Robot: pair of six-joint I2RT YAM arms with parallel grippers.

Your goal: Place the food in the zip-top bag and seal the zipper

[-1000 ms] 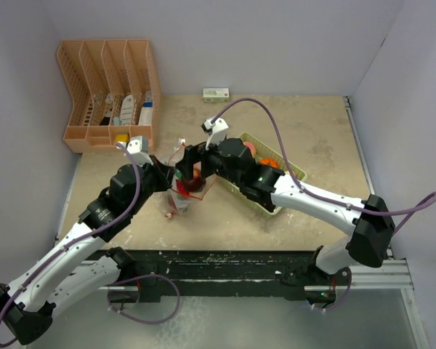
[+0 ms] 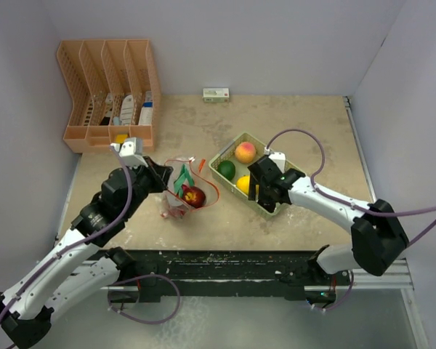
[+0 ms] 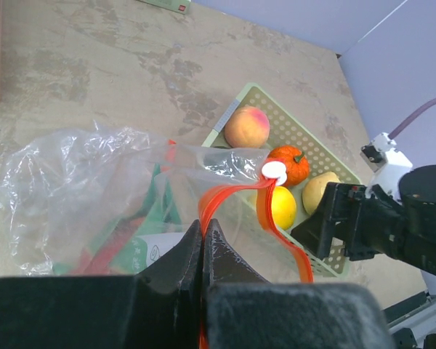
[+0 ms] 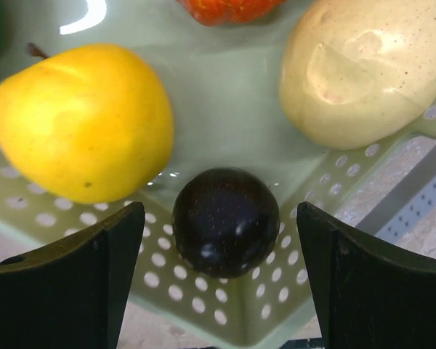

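A clear zip top bag [image 3: 65, 189] with a red-orange zipper edge stands with its mouth spread. Inside it sits a red-yellow apple [image 2: 194, 196]. My left gripper is shut at the zipper edge [image 3: 216, 195], which runs between its fingertips. In the right wrist view a dark purple round fruit [image 4: 226, 222] lies in the corner of the green basket [image 4: 240, 313]. My right gripper is above it, its fingers parted on either side with visible gaps. A yellow lemon-like fruit [image 4: 83, 123] and a pale potato [image 4: 367, 65] lie nearby.
The basket also holds a peach [image 2: 245, 152], a green avocado [image 2: 227, 169] and an orange pumpkin [image 3: 291, 165]. A peach-coloured organizer [image 2: 109, 87] stands back left, with a small box [image 2: 216, 94] at the back. The table's front middle is clear.
My right gripper has moved right from the bag mouth to the front of the basket. The left arm stays at the bag, whose mouth now stands wider.
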